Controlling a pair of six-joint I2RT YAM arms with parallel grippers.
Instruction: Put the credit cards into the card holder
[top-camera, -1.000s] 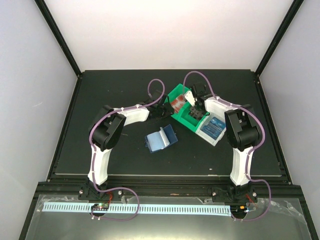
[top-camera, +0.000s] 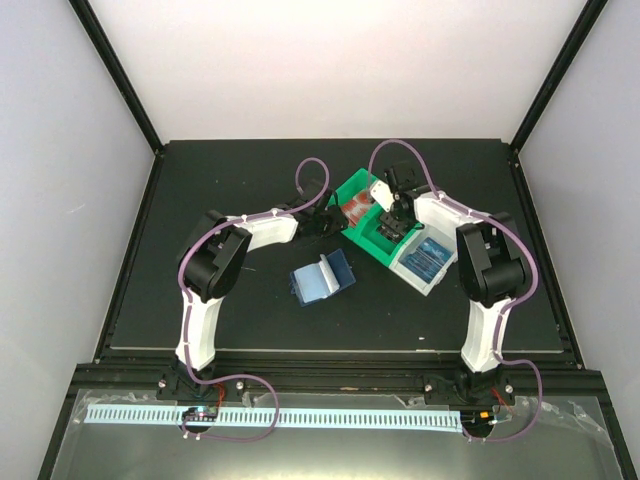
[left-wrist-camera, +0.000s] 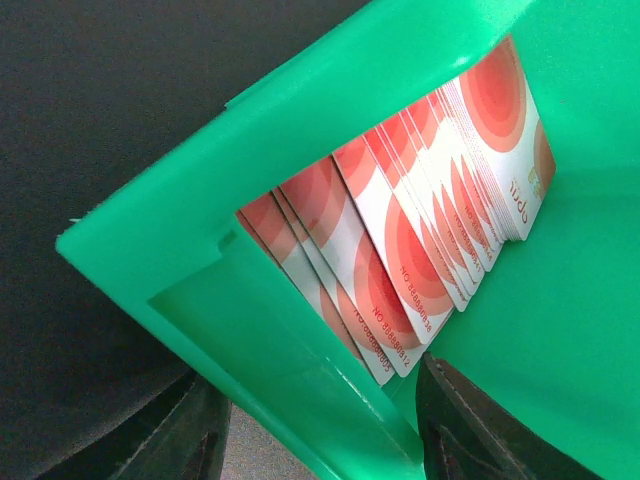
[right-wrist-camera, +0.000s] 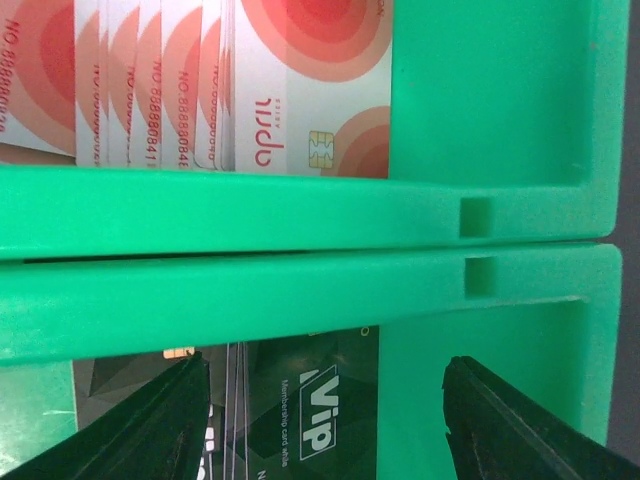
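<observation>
Red-and-white cards (left-wrist-camera: 400, 230) lie fanned out in a green box (top-camera: 352, 186). My left gripper is shut on that box's wall, one finger on each side of it. A second green box holds black "Vip" cards (right-wrist-camera: 312, 410). Over them my right gripper stands open, its fingers wide apart, with nothing gripped; whether its tips touch the cards I cannot tell. The card holder (top-camera: 322, 279), blue with pale pages, lies spread open on the table in front of the boxes.
A white box with blue cards (top-camera: 427, 259) adjoins the green boxes at the right. Two green rims (right-wrist-camera: 300, 215) run side by side between the red and black cards. The black table (top-camera: 260, 330) is mostly bare around the card holder.
My right arm has shifted slightly to the right and forward, toward the table's front edge, over the black cards. The left arm, boxes and card holder look unchanged.
</observation>
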